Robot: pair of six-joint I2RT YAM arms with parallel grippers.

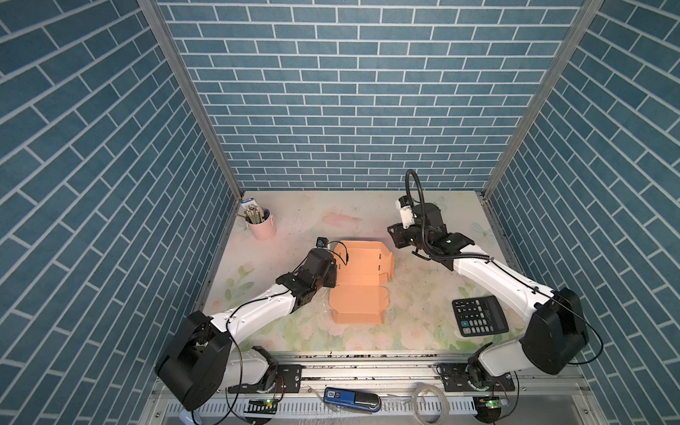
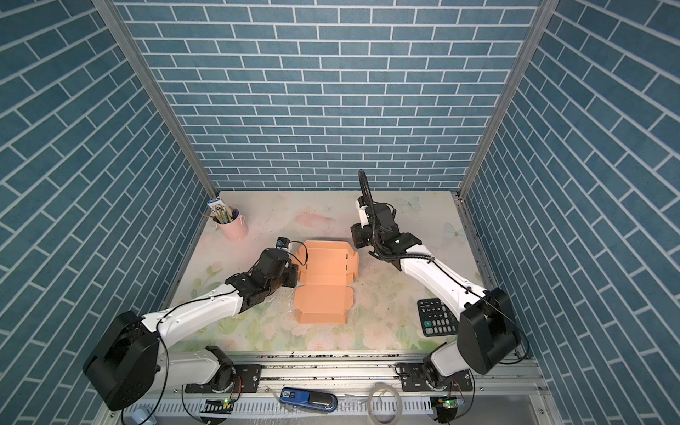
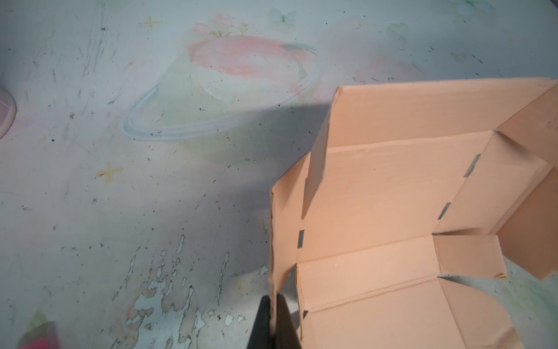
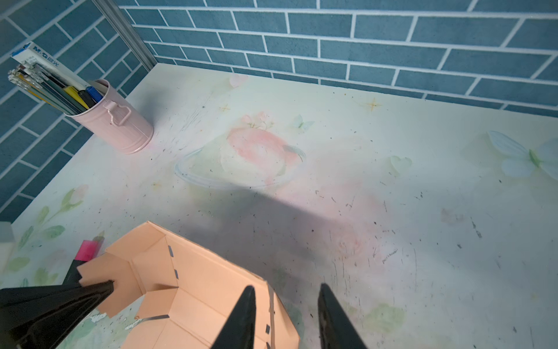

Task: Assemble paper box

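An orange paper box (image 1: 362,263) lies partly folded near the table's middle, its lid panel (image 1: 358,299) flat toward the front edge. In the left wrist view its back wall (image 3: 412,113) and side walls stand up, and front corner tabs splay loose. My left gripper is shut on the thin left side wall (image 3: 284,218), whose edge runs down between the fingertips. My right gripper stands open, past the back right of the box and above the table. The right side wall (image 4: 283,322) shows below its fingers, apart from them as far as I can tell.
A pink pen cup (image 1: 262,226) stands at the back left. To the front right lies a black calculator (image 1: 480,316). A blue tool (image 1: 352,398) and a tape ring (image 1: 429,403) rest beyond the front rail. Behind the box, the table is clear.
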